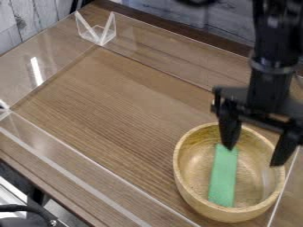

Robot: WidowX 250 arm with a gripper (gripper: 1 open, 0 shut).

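Observation:
The black gripper (254,137) is over a tan round bowl (190,182) at the lower right, its fingers pointing down at the bowl's rear part. The gripper is open. A green flat block (221,177) lies inside the bowl, below the fingers. The gripper's body fills much of the right side and hides what is behind it.
A wooden tabletop (106,106) is clear across the left and middle. A wall or edge runs along the top. Clear plastic pieces are at the back left and left edge.

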